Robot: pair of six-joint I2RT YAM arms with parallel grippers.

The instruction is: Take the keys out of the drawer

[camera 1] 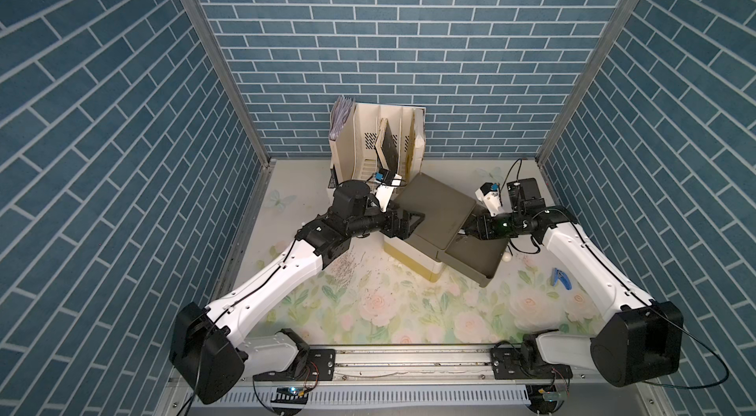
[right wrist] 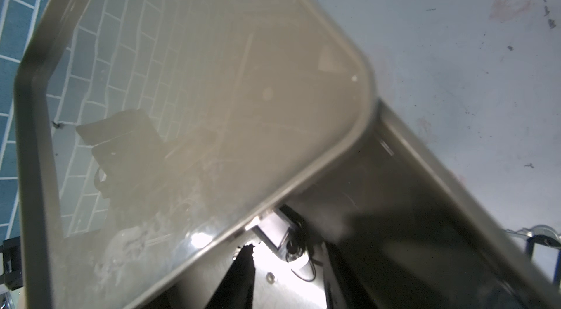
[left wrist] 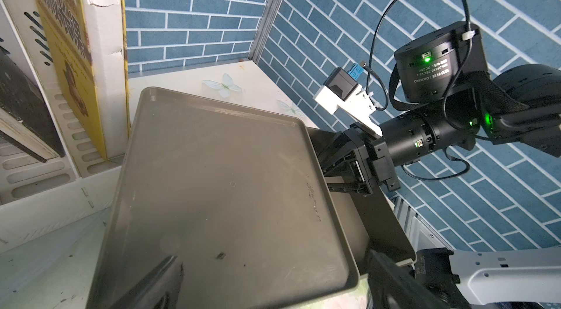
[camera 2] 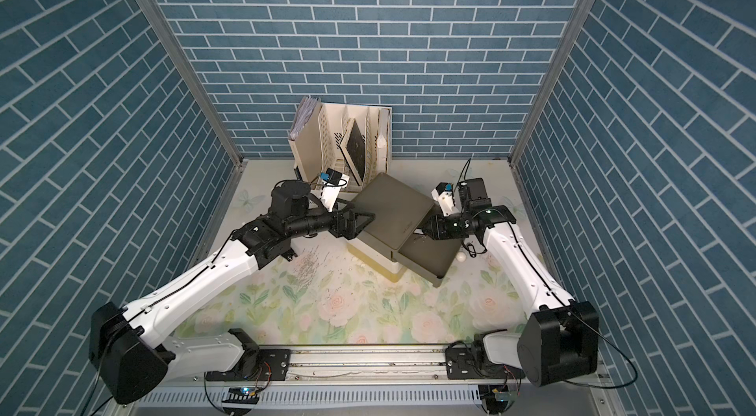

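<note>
The dark grey drawer [camera 1: 478, 262] is pulled out to the right from under the grey top of a small cabinet [camera 1: 429, 215]. On its floor, close under the top's edge, lie the keys [right wrist: 295, 248], a small dark and shiny bunch with a ring and a pale tag. My right gripper reaches down into the drawer, its fingers [right wrist: 245, 268] parted on either side of the keys in its wrist view; contact cannot be made out. Over the cabinet's left side my left gripper stands open, nothing between its fingers.
Behind the cabinet is a cream file organizer [camera 1: 366, 136] with books and folders. A blue clamp-like object [camera 1: 560, 278] lies on the right of the table. The flowered tabletop [camera 1: 370, 305] in front is clear. The cabinet top's edge overhangs the keys closely.
</note>
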